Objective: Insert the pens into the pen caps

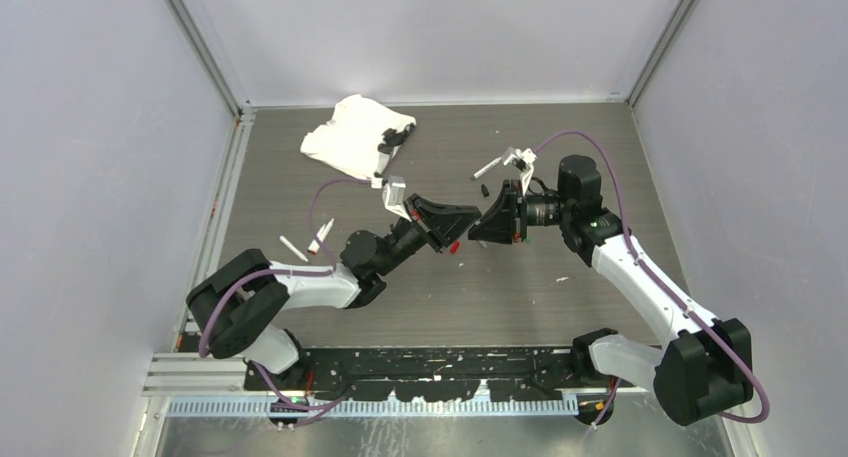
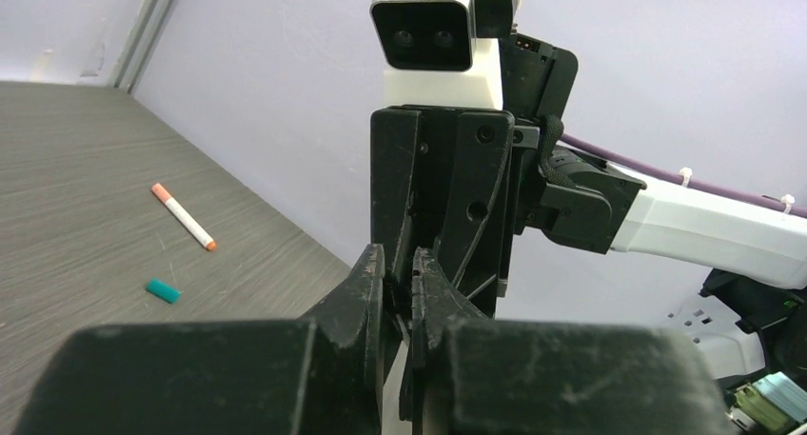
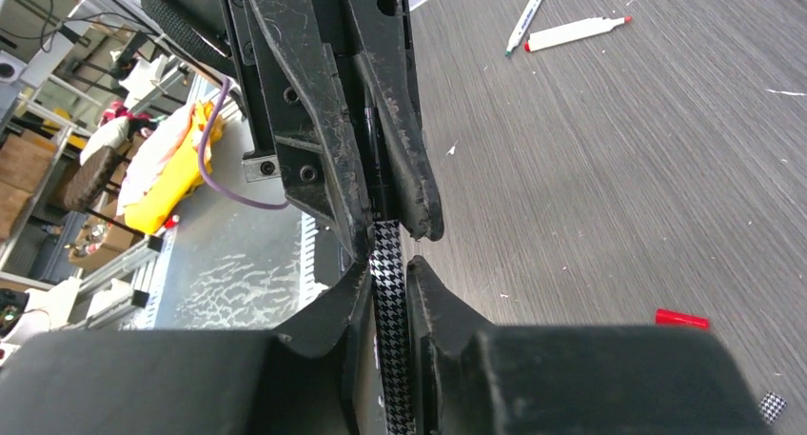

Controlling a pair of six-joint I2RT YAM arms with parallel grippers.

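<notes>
A checkered black-and-white pen (image 3: 391,321) spans the two grippers in the right wrist view. Its dark far end sits in my left gripper (image 1: 478,217), which is shut on it. Around the checkered body, my right gripper is slightly open, with a narrow gap beside the pen. Loose on the table lie a teal cap (image 2: 162,289), a red cap (image 3: 682,318) and a small checkered piece (image 3: 772,406), perhaps the matching cap. In the left wrist view the fingers (image 2: 360,306) hide most of the pen.
An orange-ended marker rests at the back right. Two more markers lie at the left: a blue-ended one (image 3: 527,18) and a red-ended one (image 3: 576,32). A white cloth (image 1: 345,142) is at the back left. The front of the table is mostly clear.
</notes>
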